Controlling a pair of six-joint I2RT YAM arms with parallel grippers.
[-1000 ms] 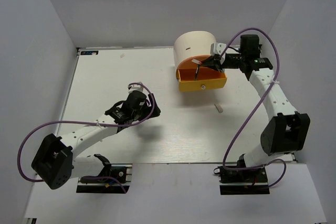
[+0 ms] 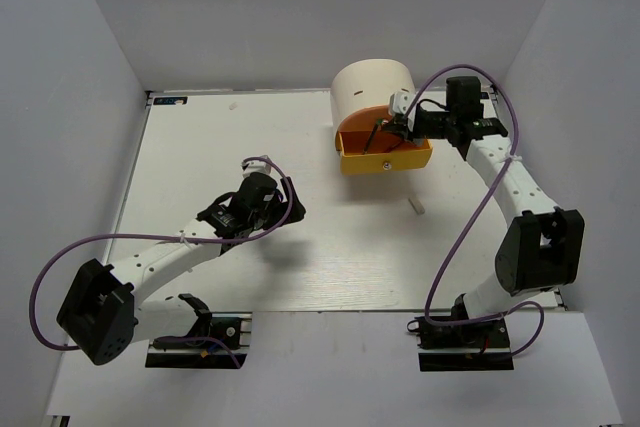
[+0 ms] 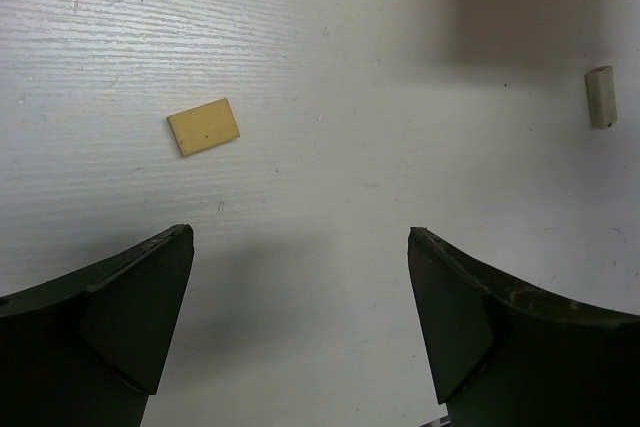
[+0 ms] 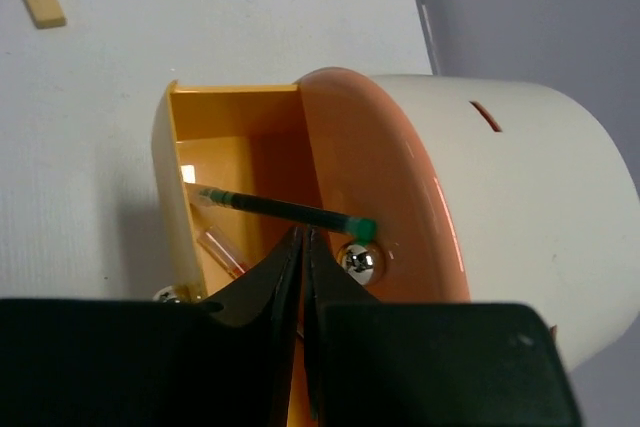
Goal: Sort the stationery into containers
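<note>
A white and orange container [image 2: 372, 82] stands at the back with an orange drawer [image 2: 385, 162] out. In the right wrist view, a dark pen with green ends [image 4: 290, 209] and a clear tube [image 4: 220, 251] lie inside. My right gripper is at the drawer; whether it holds anything is hidden. My left gripper hangs open over the table at left, nothing between its fingers. Beyond it lie a tan block [image 3: 204, 127] and a grey block [image 3: 600, 97].
The white table [image 2: 180, 147] is mostly clear at left and front. Grey walls border it at the back and sides.
My right arm has moved down, bringing its gripper closer to the drawer. The left arm has stayed in place.
</note>
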